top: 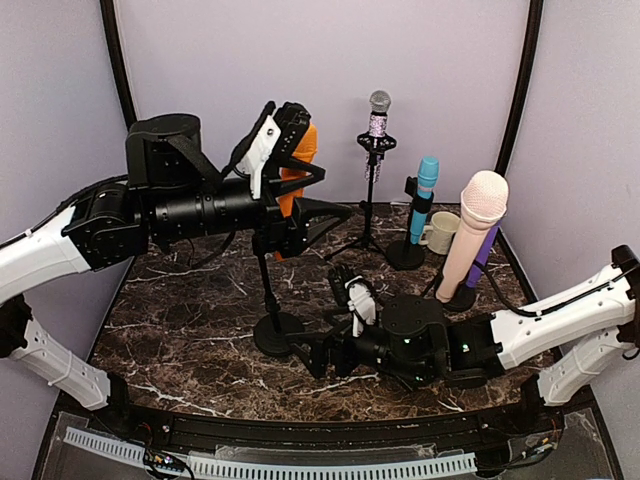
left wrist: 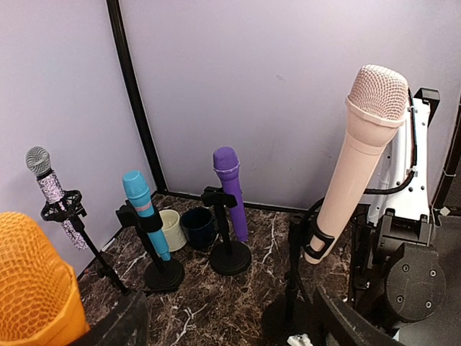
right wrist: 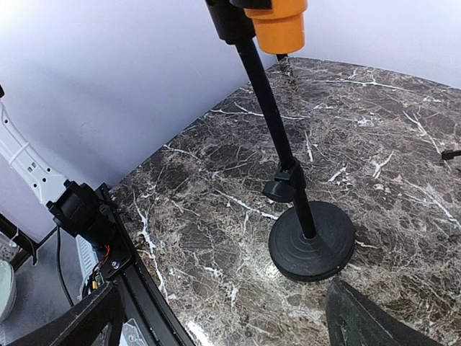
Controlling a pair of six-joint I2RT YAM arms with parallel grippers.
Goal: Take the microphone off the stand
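An orange microphone [top: 297,170] is held on a black stand with a round base [top: 275,336]. My left gripper [top: 318,195] is raised beside its upper body, mostly covering it in the top view; its fingers are apart. In the left wrist view the orange head [left wrist: 32,285] fills the lower left, close to the gripper. My right gripper [top: 310,345] stands open, low in front of that stand; in the right wrist view nothing is between its fingers, with the microphone's bottom [right wrist: 279,32] above.
Further microphones on stands: silver glittery [top: 378,110], blue [top: 425,180], pink [top: 470,235] and purple [left wrist: 229,176]. A white mug [top: 440,230] and dark mug [left wrist: 199,228] stand behind. The marble table's left part is fairly clear.
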